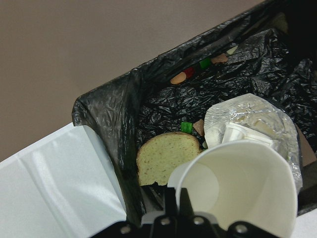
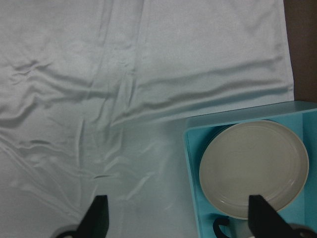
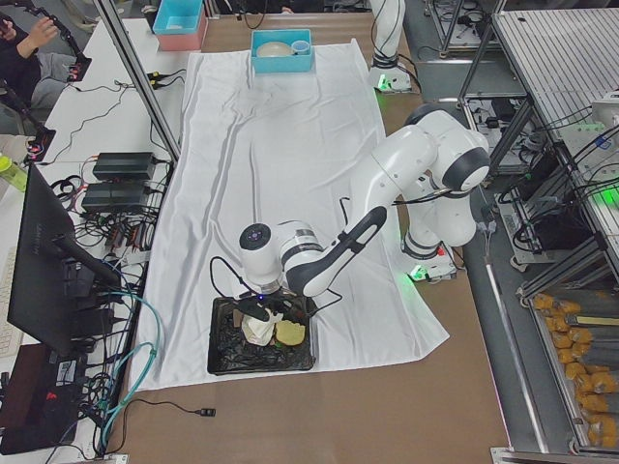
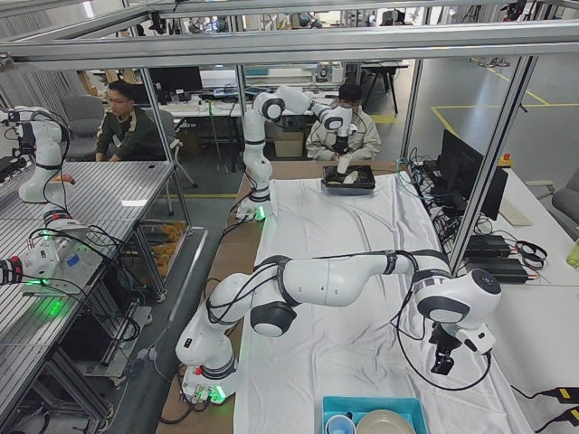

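A white paper cup (image 1: 242, 188) is held by my left gripper, shut on it and over a black-lined bin (image 3: 222, 348). Inside the bin lie a bread slice (image 1: 161, 161), crumpled white and foil-like wrapping (image 1: 247, 106) and small coloured scraps (image 1: 205, 62). My right gripper stands open, with nothing seen between its fingers, at the far end of the table near a blue tub (image 2: 190, 163) holding a plate (image 2: 252, 163) and a mug (image 4: 339, 423).
The white cloth (image 3: 290, 164) between the bin and the tub is clear apart from the arms. A monitor (image 3: 44, 261) and cables border one side; metal frame posts stand along the edges.
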